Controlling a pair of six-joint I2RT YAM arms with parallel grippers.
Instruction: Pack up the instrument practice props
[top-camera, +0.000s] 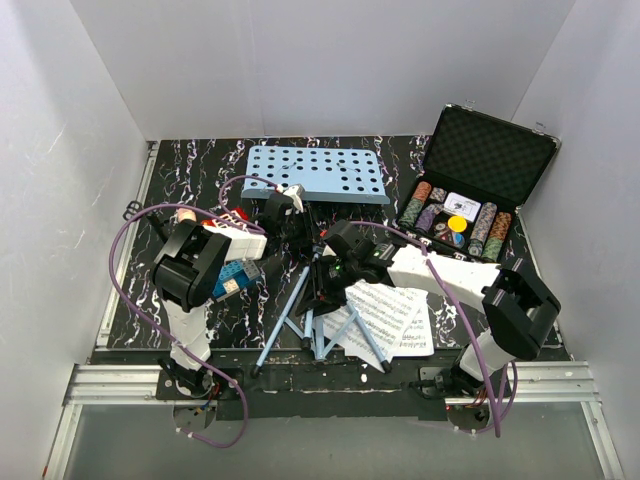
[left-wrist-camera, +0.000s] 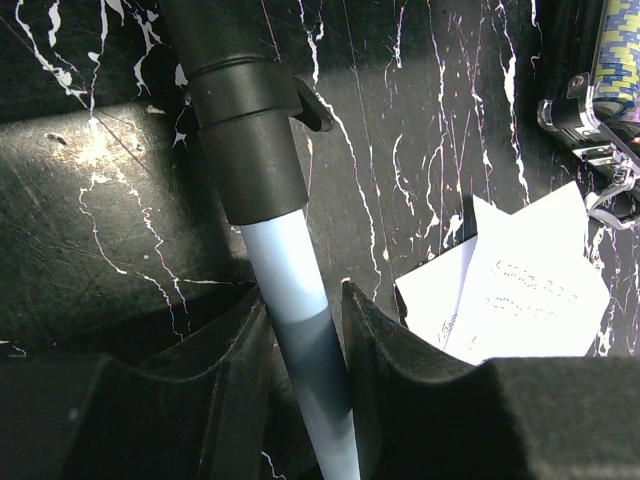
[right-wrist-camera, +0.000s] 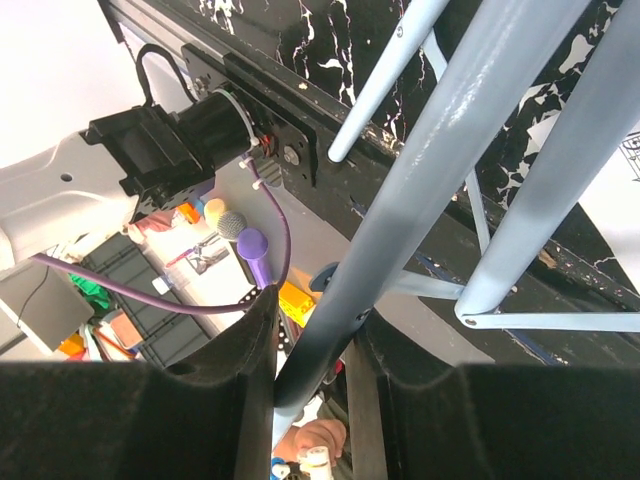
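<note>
A pale blue folding stand with several tubes (top-camera: 267, 347) lies on the black marbled table, partly over sheet music (top-camera: 407, 330). My left gripper is at an upper tube with a black joint (left-wrist-camera: 245, 150); the pale tube runs between and under its fingers, and I cannot tell whether it is gripped. My right gripper has a thick pale tube (right-wrist-camera: 430, 160) running between its fingers near the middle of the stand; whether the fingers are closed on it is unclear. The perforated blue panel (top-camera: 315, 170) lies at the back.
An open black case of chips (top-camera: 487, 228) sits at the right, its metal latch near my left gripper. Colourful toys (top-camera: 238, 280) lie at left, partly under the left arm. The table's front edge is just below the stand.
</note>
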